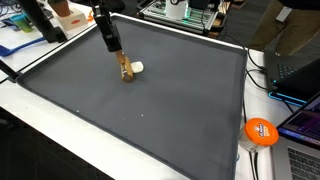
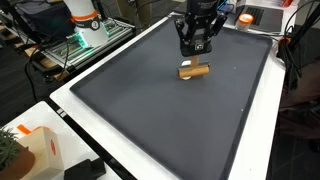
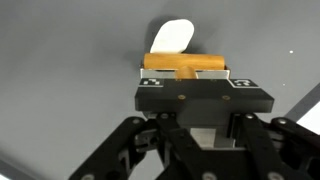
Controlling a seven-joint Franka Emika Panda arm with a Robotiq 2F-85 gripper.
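In exterior view 2 my gripper (image 2: 195,54) points down, shut on the upright handle of a small wooden mallet (image 2: 197,71). The mallet's cylindrical head hangs crosswise below the fingers, close to the dark table. Whether it touches the surface I cannot tell. A flat white oval piece (image 3: 173,36) lies on the table right beside the head in the wrist view. From exterior view 1, the white piece (image 1: 137,67) shows just right of the mallet (image 1: 124,65), and my gripper (image 1: 117,50) is above. The fingers' grip on the handle is partly hidden by the gripper body.
The dark tabletop (image 1: 170,110) is mostly bare, with wide free room around the mallet. An orange-lidded container (image 1: 260,132) stands off its right edge, near laptops. Cables (image 2: 292,45) run along the side, and other equipment crowds the far edge.
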